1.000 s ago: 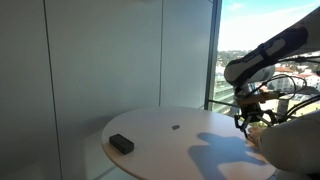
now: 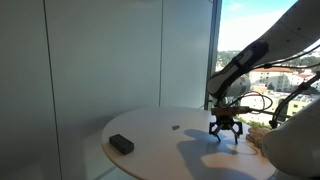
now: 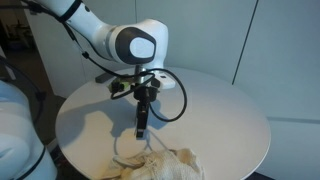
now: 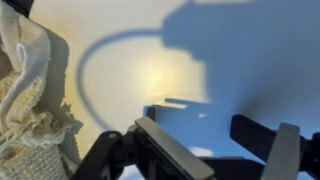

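Note:
My gripper (image 2: 226,136) is low over the right part of the white table, its fingers apart. From the wrist, the two dark fingertips (image 4: 240,127) are spread, with only bare, shadowed tabletop between them. A cream, woven cloth (image 4: 30,125) lies rumpled at the left of the wrist view. The second exterior view has the same cloth (image 3: 160,165) at the near table edge, below and apart from the gripper (image 3: 141,132). Whether the fingertips touch the table is hard to tell.
A black box (image 2: 121,144) sits near the left edge of the round table (image 2: 160,150), with a small dark piece (image 2: 176,127) farther back. The table's middle is clear. A window (image 2: 260,25) stands behind the arm.
In exterior view 1 the gripper has moved left and slightly down over the table, away from the right edge. The black box and small dark piece have stayed put.

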